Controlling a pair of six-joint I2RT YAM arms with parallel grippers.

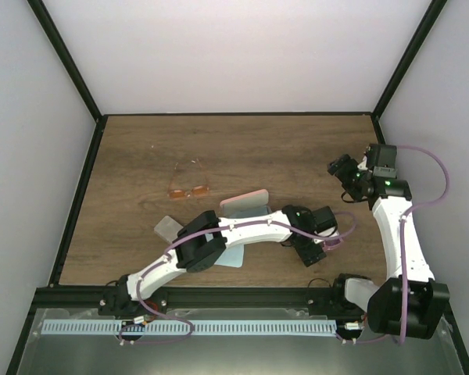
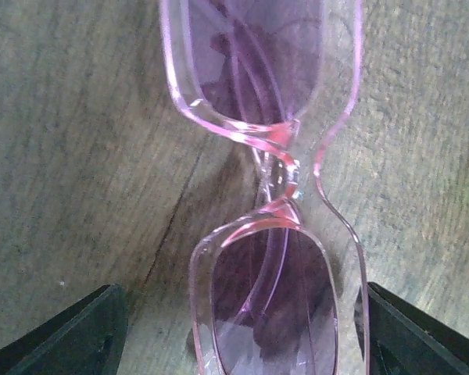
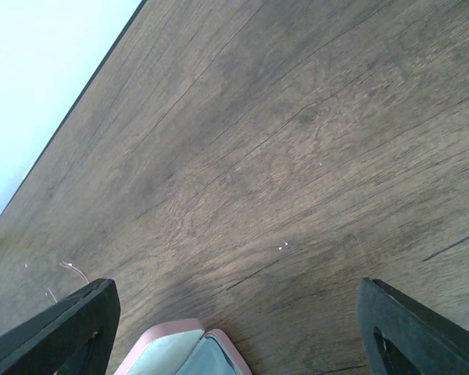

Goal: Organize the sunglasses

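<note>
Purple sunglasses lie on the wooden table at the right front, largely hidden under my left gripper in the top view. In the left wrist view the fingers stand apart on either side of the lower lens. Orange glasses lie at the table's middle left. An open pink case with light blue lining sits at the centre, partly behind my left arm. My right gripper hangs open over the right side of the table, with bare wood between its fingers.
A grey cloth and a light blue cloth lie near the front, partly under the left arm. The back half of the table is clear. Walls border the table at left, back and right.
</note>
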